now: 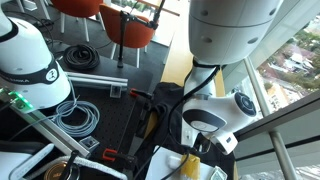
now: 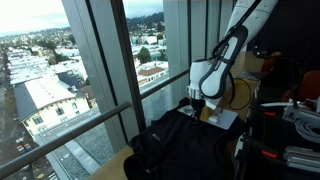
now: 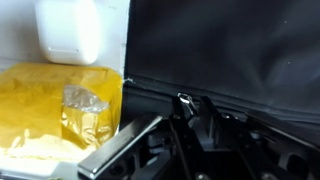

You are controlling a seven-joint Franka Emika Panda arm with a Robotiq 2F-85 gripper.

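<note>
In the wrist view my gripper points over a black cloth-like surface (image 3: 225,45). One metallic finger (image 3: 120,148) shows at lower centre, but the rest of the fingers is too dark to judge the gap. Nothing clear shows between the fingers. Left of the gripper lies a yellow packet (image 3: 35,105) with a shiny clear patch. Exterior view 1 has the yellow packet (image 1: 190,165) low in the frame, below the white wrist of the arm (image 1: 212,118). From exterior view 2, the arm (image 2: 208,80) reaches down over the black cloth (image 2: 175,145).
A white object (image 3: 85,30) stands beyond the packet at upper left in the wrist view. Tall windows and a metal rail (image 2: 70,122) border the work area. Coiled grey cable (image 1: 78,120) and another white robot part (image 1: 25,60) lie to the left in exterior view 1.
</note>
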